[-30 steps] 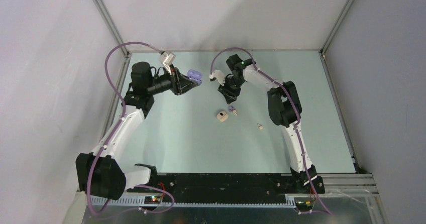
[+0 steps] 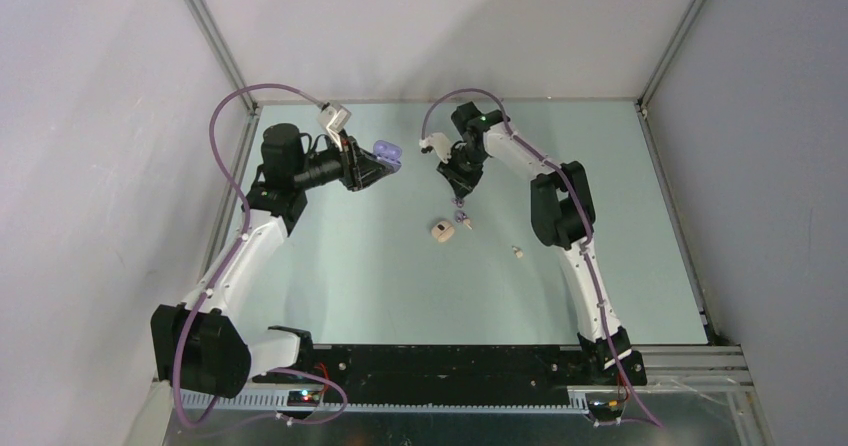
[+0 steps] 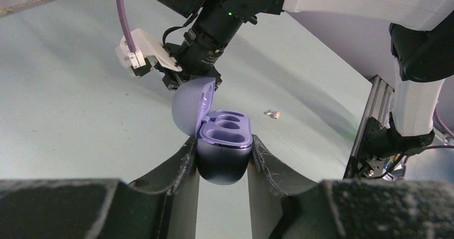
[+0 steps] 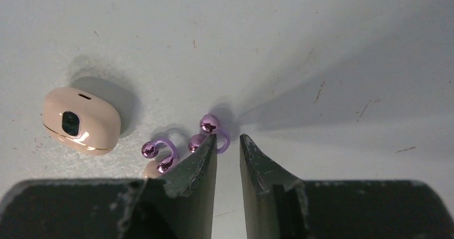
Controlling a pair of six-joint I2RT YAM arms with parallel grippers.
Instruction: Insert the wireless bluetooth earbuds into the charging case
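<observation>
My left gripper is shut on the purple charging case (image 3: 222, 129), lid raised and slots showing, held at the upper left of the table (image 2: 388, 156). My right gripper is part open just over a purple earbud (image 4: 209, 122) with a curved band; whether its fingers touch it I cannot tell. A second purple earbud (image 4: 166, 163) lies just left, beside a small beige piece (image 4: 151, 169) partly hidden by the finger.
A beige case (image 4: 80, 120) with a dark window lies left of the earbuds. A small pale object (image 2: 518, 252) lies lower right. The table's lower middle (image 2: 410, 296) is clear.
My right gripper has moved slightly away from the earbuds over the last second. The left gripper and its case stayed put.
</observation>
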